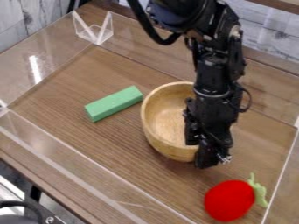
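Note:
A tan bowl [165,113] rests on the wooden table right of centre. My black gripper [208,150] is down at its right side, over the bowl's near right rim, which appears to be between the fingers; the fingertips are dark and hard to separate. A red plush vegetable [229,200] with a green stem lies at the lower right, below the gripper. A green block [114,102] lies to the left of the bowl.
A clear plastic object [93,27] stands at the back left, near a white wall. The left half of the table [59,149] is mostly bare. A black cable lies at the lower left edge.

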